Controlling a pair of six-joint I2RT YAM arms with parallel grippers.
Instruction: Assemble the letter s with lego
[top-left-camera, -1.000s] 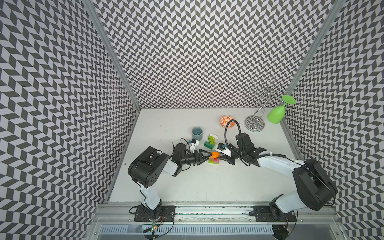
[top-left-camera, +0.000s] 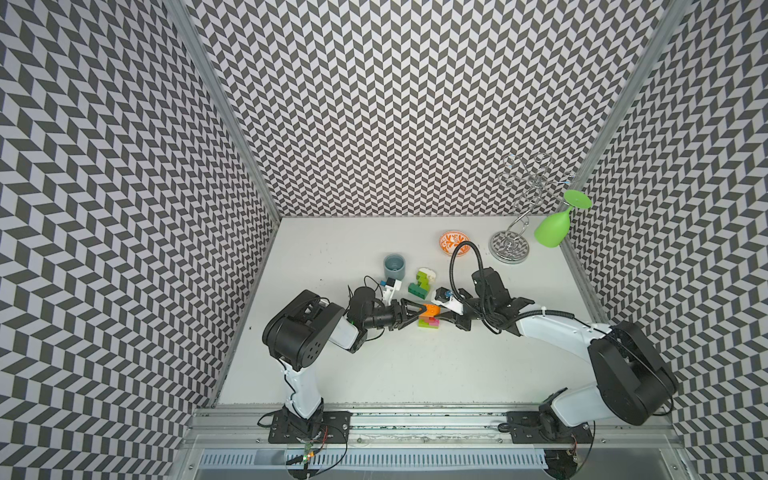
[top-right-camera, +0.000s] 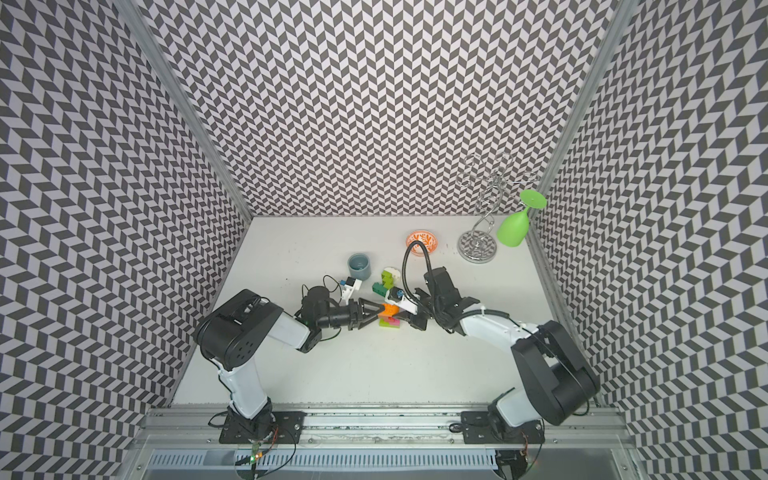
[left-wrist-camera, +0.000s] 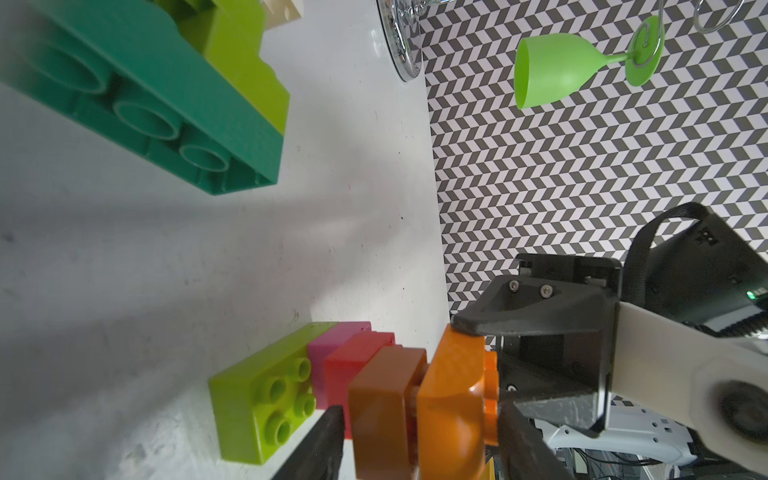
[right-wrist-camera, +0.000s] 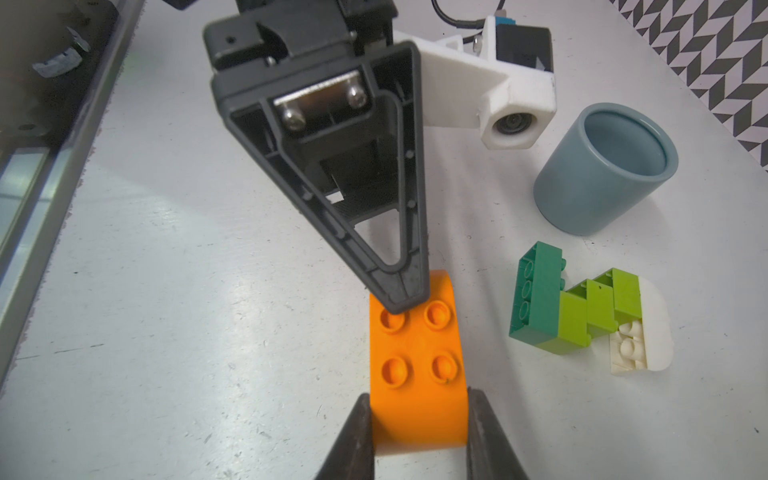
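Between the grippers is an orange brick (right-wrist-camera: 416, 408), above a short row of green (left-wrist-camera: 244, 416), magenta (left-wrist-camera: 324, 356) and red bricks; a darker orange brick (left-wrist-camera: 376, 408) is beside it. My right gripper is shut on the orange brick. My left gripper (top-left-camera: 420, 312) reaches in from the left, its fingers around the orange pieces, apparently part open; whether it touches them is unclear. Behind stands a second group: a dark green brick (right-wrist-camera: 536, 296), lime bricks (right-wrist-camera: 600, 312) and a white piece (right-wrist-camera: 657, 328).
A blue-grey cup (top-left-camera: 394, 267) stands behind the left gripper. An orange patterned bowl (top-left-camera: 453, 240), a metal stand (top-left-camera: 509, 246) and a green goblet (top-left-camera: 552, 228) are at the back right. The front of the table is clear.
The left arm's elbow has shifted slightly to the right, and both arms have moved very slightly. The orange brick stays between the two grippers.
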